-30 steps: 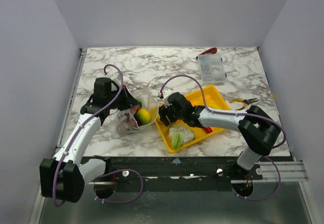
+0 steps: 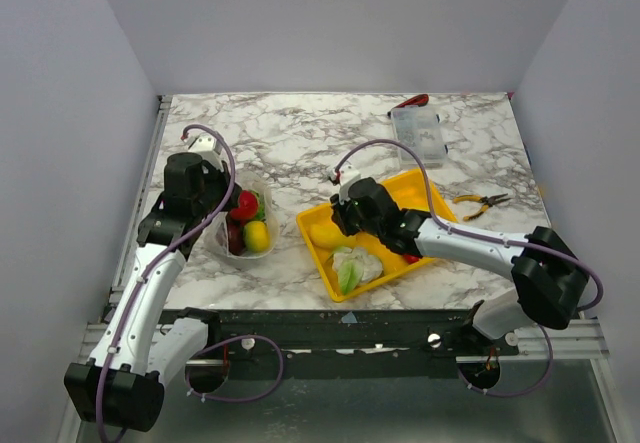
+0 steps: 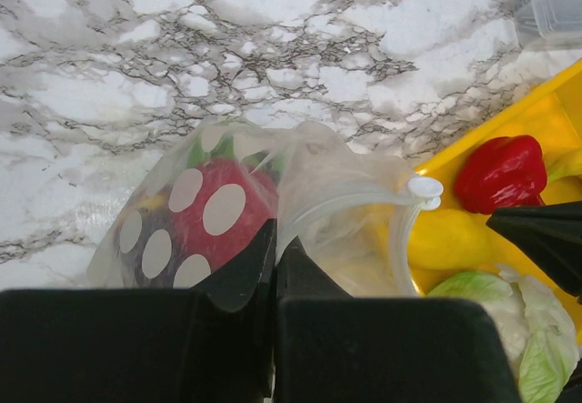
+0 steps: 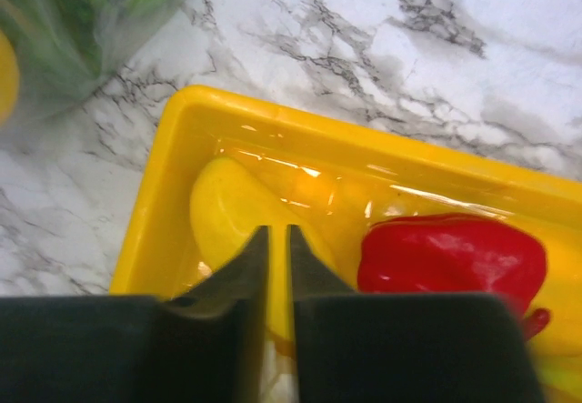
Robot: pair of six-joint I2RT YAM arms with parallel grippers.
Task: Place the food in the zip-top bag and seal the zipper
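The zip top bag point(image 3: 182, 212) holds red, green and yellow food and stands left of the tray in the top view. My left gripper is shut on the bag's clear rim, near its white slider point(image 3: 425, 188). My right gripper hangs over the yellow tray point(image 4: 145, 221), its tips narrowly apart over a yellow food piece point(image 4: 232, 207); whether it holds it is unclear. A red pepper point(image 4: 450, 256) lies beside that piece, and a cabbage point(image 3: 536, 339) lies in the tray's near part.
A clear plastic box point(image 2: 418, 135) and a red item point(image 2: 412, 102) lie at the back right. Pliers point(image 2: 485, 205) lie right of the tray. The back middle of the marble table is clear.
My left gripper has drawn back leftward with the bag, which now sits more upright, farther from the tray. My right gripper has moved slightly right over the tray.
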